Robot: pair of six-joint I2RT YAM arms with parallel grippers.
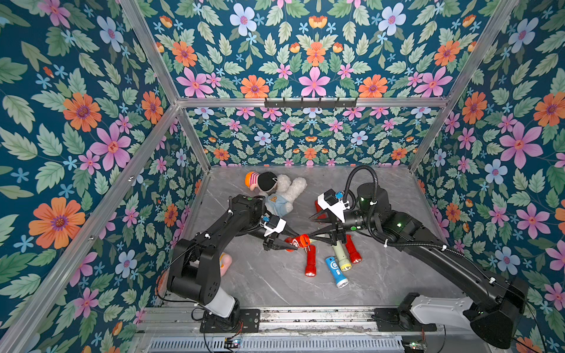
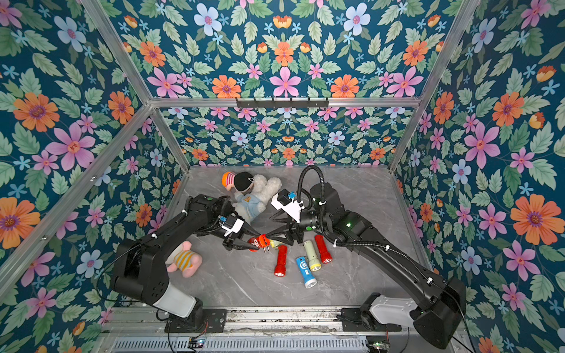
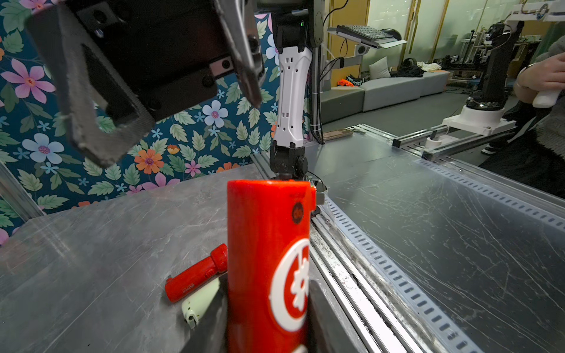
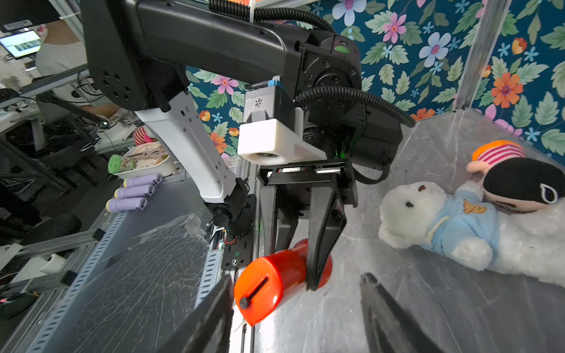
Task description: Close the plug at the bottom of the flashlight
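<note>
My left gripper (image 1: 288,240) holds a red flashlight (image 3: 264,264) with a white emblem, raised above the table's middle. The right wrist view shows its end (image 4: 256,292) facing my right gripper, with a dark slot and the left fingers around the body. My right gripper (image 2: 279,232) stands open just to the right of that end, its fingers either side of it in its own wrist view, apparently not touching.
On the table (image 1: 264,285) lie several flashlights: red (image 2: 280,261), blue (image 2: 305,270), pale green (image 2: 312,256). Plush toys (image 2: 259,194) sit at the back, another (image 2: 185,261) at the left.
</note>
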